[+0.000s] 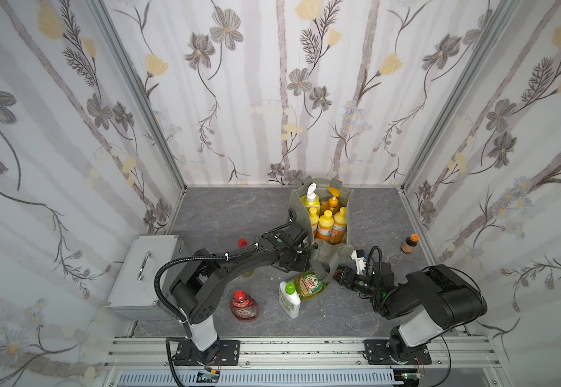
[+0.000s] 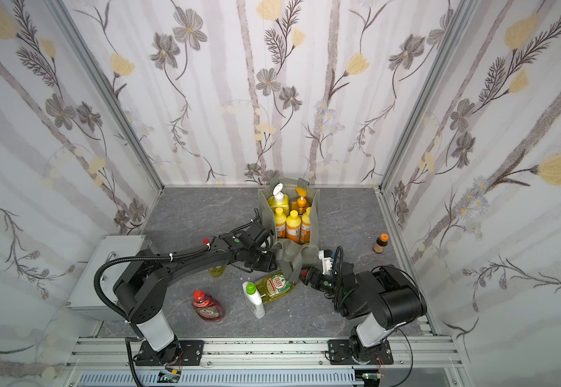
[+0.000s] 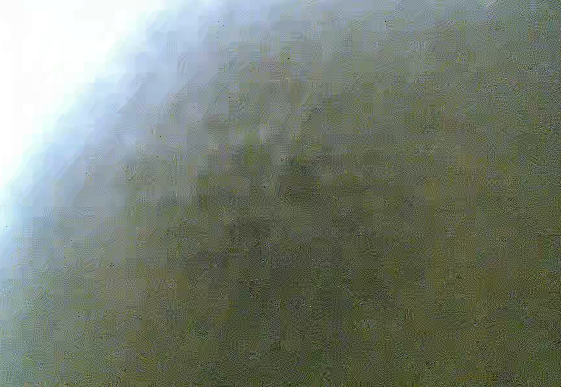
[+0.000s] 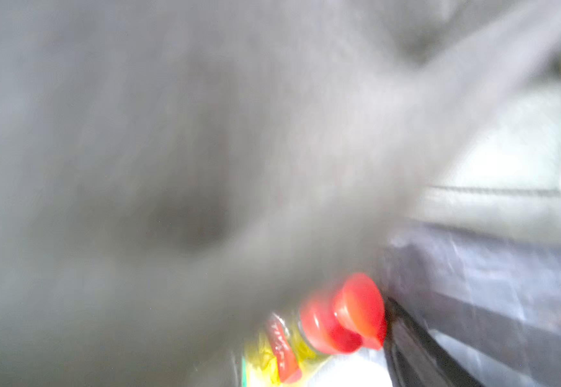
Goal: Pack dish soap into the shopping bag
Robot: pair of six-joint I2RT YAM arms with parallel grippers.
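Note:
The grey-green shopping bag (image 1: 349, 219) (image 2: 314, 222) holds several yellow and orange bottles (image 1: 324, 225). My left gripper (image 1: 296, 258) (image 2: 261, 258) is against the bag's near left side; its wrist view is a blur. My right gripper (image 1: 339, 274) (image 2: 309, 275) is at the bag's near right, close to a green dish soap bottle (image 1: 310, 287) (image 2: 274, 287) lying beneath the bag's front, its red cap (image 4: 357, 306) beside a black finger in the right wrist view. Blurred fabric fills much of that view. I cannot tell how either gripper's fingers stand.
A white bottle with green cap (image 1: 290, 300) stands in front, a red soap bottle (image 1: 243, 308) to its left. A small brown bottle (image 1: 410, 243) is at the right, a metal box (image 1: 132, 271) at the left. A partly hidden bottle sits behind my left arm.

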